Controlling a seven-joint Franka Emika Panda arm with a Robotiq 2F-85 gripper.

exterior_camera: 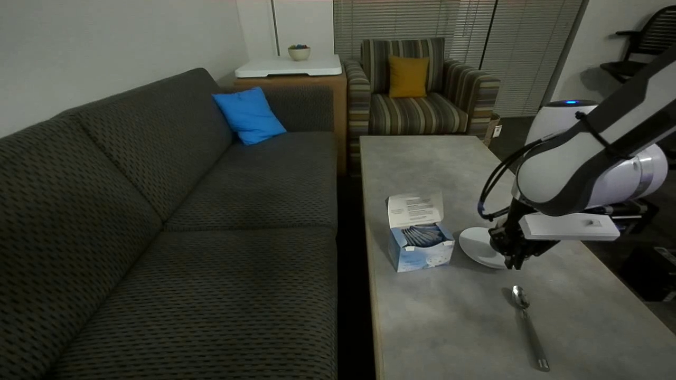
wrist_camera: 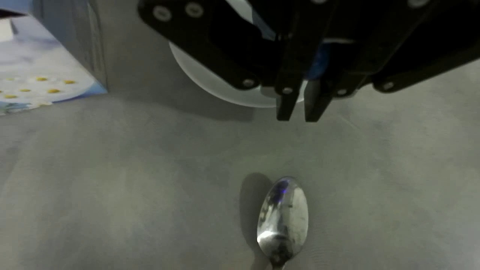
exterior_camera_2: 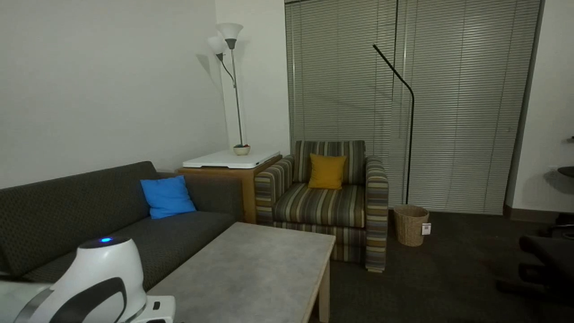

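Note:
My gripper hangs over the near edge of the white plate [wrist_camera: 211,85], fingertips pointing down. A narrow gap separates the fingertips, and no object shows between their ends. Higher up, behind the dark linkage, a patch of blue [wrist_camera: 318,63] is visible; what it is, and whether the fingers touch it, I cannot tell. In exterior view 1, the gripper [exterior_camera: 514,263] covers the right part of the plate [exterior_camera: 476,247]. A metal spoon [exterior_camera: 527,323] lies on the table nearer the camera, its bowl [wrist_camera: 284,218] below the fingertips in the wrist view.
Left of the plate stands an open blue-and-white box [exterior_camera: 421,256] of packets, its lid raised. The grey table [exterior_camera: 437,329] is clear around the spoon and toward the far end. A sofa [exterior_camera: 253,285] runs along the table's left side.

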